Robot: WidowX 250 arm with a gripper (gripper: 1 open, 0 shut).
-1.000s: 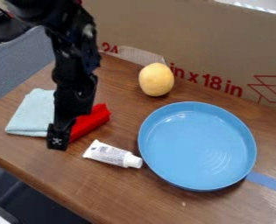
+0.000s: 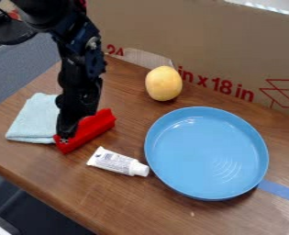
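Note:
My black gripper (image 2: pixel 68 127) reaches down at the left of the table, its fingertips at the red oblong object (image 2: pixel 92 128) lying diagonally there. Whether it grips that object is hidden by the fingers. A folded pale blue cloth (image 2: pixel 31 123) lies just left of both. A white tube (image 2: pixel 116 162) lies to the right and front of the red object.
A blue plate (image 2: pixel 205 154) fills the right of the wooden table (image 2: pixel 134 207). A yellow round fruit (image 2: pixel 164 83) stands at the back before a cardboard box (image 2: pixel 220 46). The table's left edge drops away nearby.
My gripper has lifted slightly and shifted, its fingertips now a little higher in the view on the red object. The other objects look still.

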